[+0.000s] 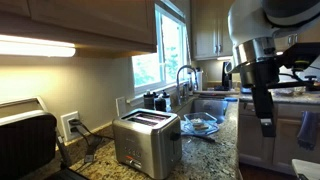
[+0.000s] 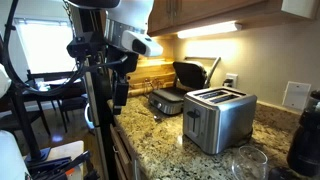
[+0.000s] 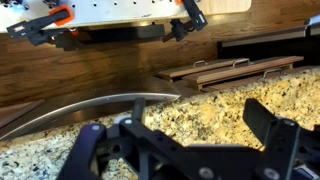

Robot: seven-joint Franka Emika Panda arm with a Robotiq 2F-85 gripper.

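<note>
My gripper hangs pointing down near the counter's front edge, its two black fingers wide apart with nothing between them. In exterior view 1 the gripper [image 1: 267,128] is at the right, out over the floor side, well apart from the toaster. Exterior view 2 has the gripper [image 2: 120,103] at the left, seen nearly side-on. A silver two-slot toaster [image 2: 222,122] stands upright on the speckled granite counter [image 2: 165,135]; it also shows in exterior view 1. No bread can be made out in its slots.
Beyond the toaster are a clear glass bowl [image 1: 200,123], a sink [image 1: 212,106] and dark canisters [image 1: 157,102]. An open black appliance [image 2: 190,78] stands on its other side. A clear glass [image 2: 250,162] sits near the toaster. Counter in front of the black appliance is mostly bare.
</note>
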